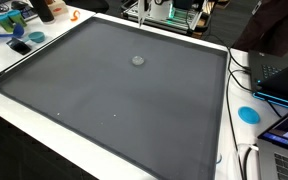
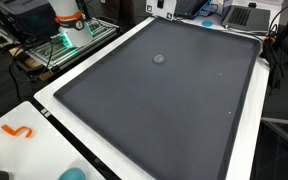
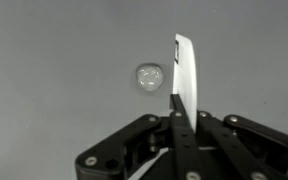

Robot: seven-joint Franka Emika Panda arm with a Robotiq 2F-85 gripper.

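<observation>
A small clear round disc (image 3: 150,76) lies on the grey mat; the same disc (image 1: 138,60) is near the mat's far side in exterior view 1, and the disc (image 2: 159,58) shows again in exterior view 2. In the wrist view my gripper is shut, with a long thin white strip (image 3: 186,70) standing out from between its black fingers. The strip passes just right of the disc there; the height between them cannot be judged. Neither exterior view shows the fingertips clearly.
Most of the dark mat (image 1: 114,110) is bare. A blue round lid (image 1: 249,115) and laptops (image 1: 282,158) sit at the right. At the far left lie several small items, with an orange piece (image 2: 17,131) on the white table.
</observation>
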